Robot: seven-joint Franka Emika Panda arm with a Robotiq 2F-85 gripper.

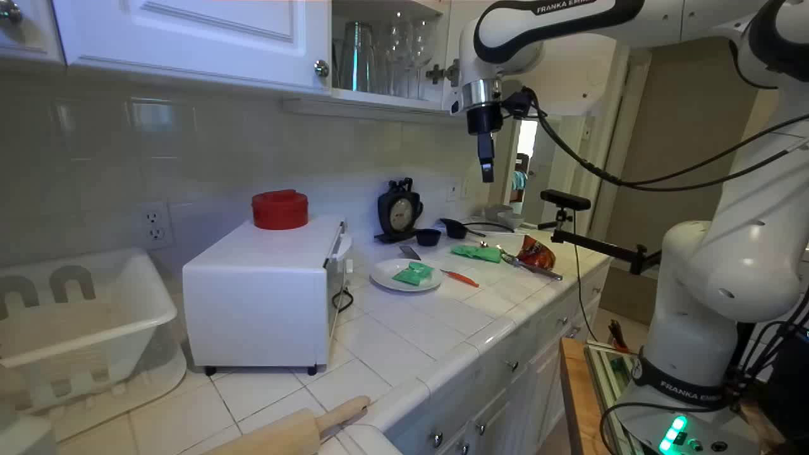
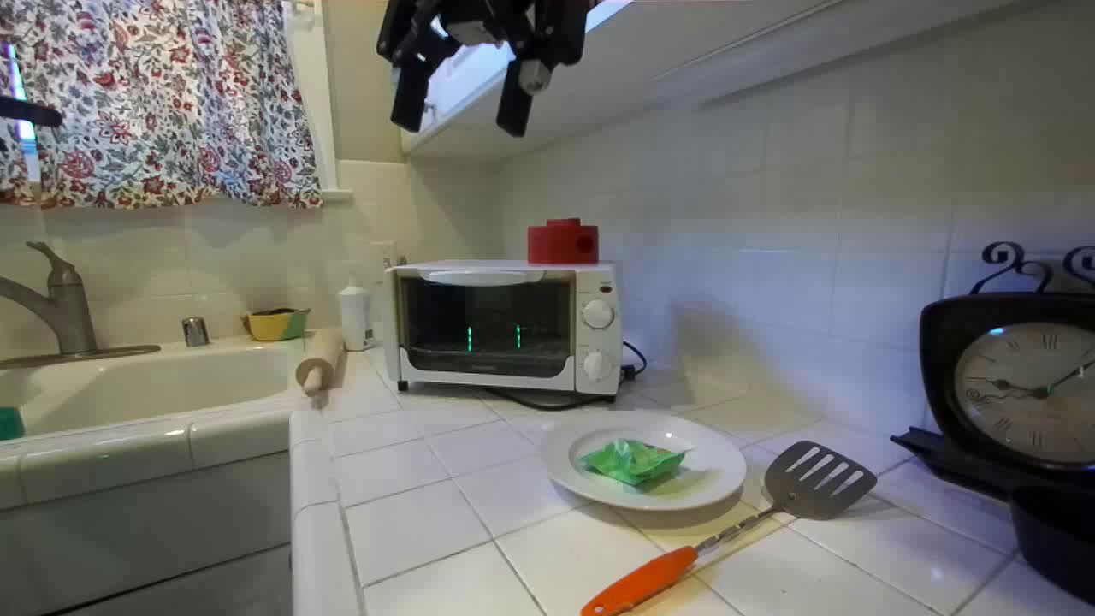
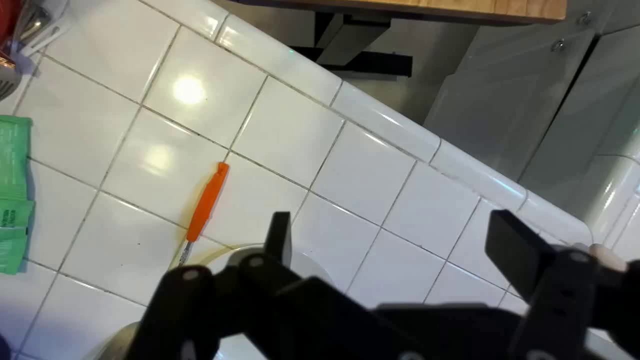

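Note:
My gripper [image 2: 462, 108] hangs open high above the counter, its two fingers spread with nothing between them. In the wrist view the gripper shows the same wide gap, with bare tiles below. A white plate [image 2: 708, 482] rests on the tiles, bearing a small green packet [image 2: 634, 462]. Beside the plate lies a slotted spatula with an orange handle [image 2: 644, 582]; its head touches or nears the rim. From the wrist, the plate [image 3: 309, 267] is mostly hidden behind the gripper, and the packet on it cannot be seen.
A white toaster oven [image 1: 258, 296] with a red container [image 1: 280, 210] on top stands left of the plate. Further right are a black clock [image 1: 399, 212], another green packet [image 1: 476, 253] and utensils. An open cupboard [image 1: 390, 53] is overhead. Tiles near the counter's front edge are clear.

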